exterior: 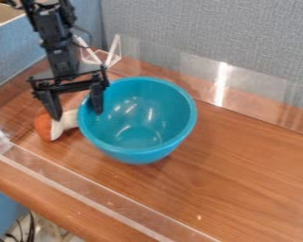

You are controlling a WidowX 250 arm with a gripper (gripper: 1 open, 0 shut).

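My black gripper (71,98) is open at the left of the teal bowl (147,121), one finger at the bowl's left rim and the other to its left, above a white and orange object (45,127). That object lies on the wooden table, partly hidden behind the gripper and bowl; I cannot tell what it is.
The wooden table (242,180) is clear to the right of the bowl. Clear plastic edging runs along the back and front left. A grey wall (230,38) stands behind, and a light blue box (8,57) is at the upper left.
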